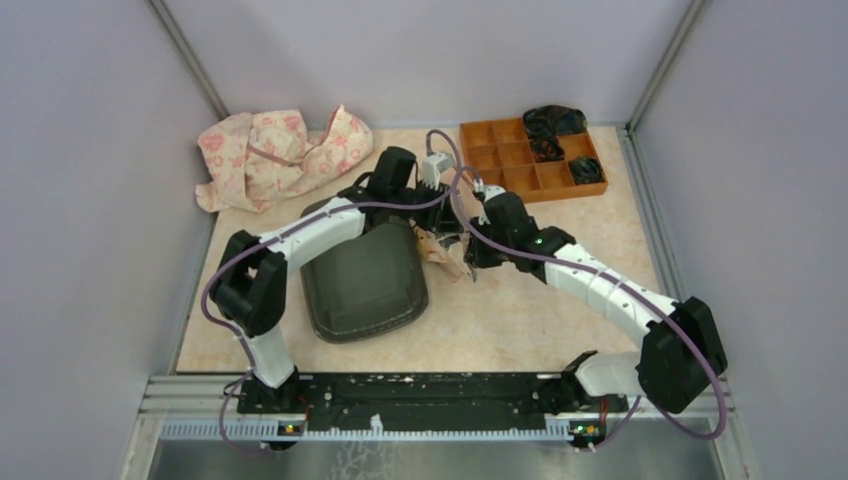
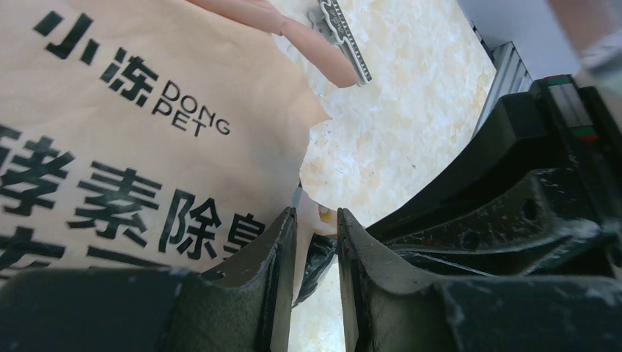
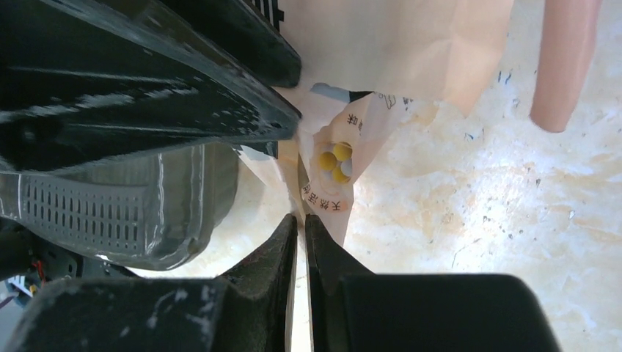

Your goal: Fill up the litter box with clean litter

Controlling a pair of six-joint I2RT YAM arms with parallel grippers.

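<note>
The dark grey litter box (image 1: 362,285) sits left of centre in the top view, under my left arm. A kraft-paper litter bag (image 2: 132,147) with black lettering fills much of the left wrist view; in the top view the arms mostly hide it. My left gripper has its fingertips slightly apart, with the bag's edge showing in the gap. Between the fingers of my right gripper, shut, is a thin edge of the litter bag (image 3: 334,158). Both grippers are close together beside the box's right side.
At the back right stands a wooden divided tray (image 1: 510,155) with dark items. A pink patterned cloth (image 1: 285,155) lies at the back left. A pink rounded rod (image 2: 315,48) crosses the bag's edge. The front right of the table is clear.
</note>
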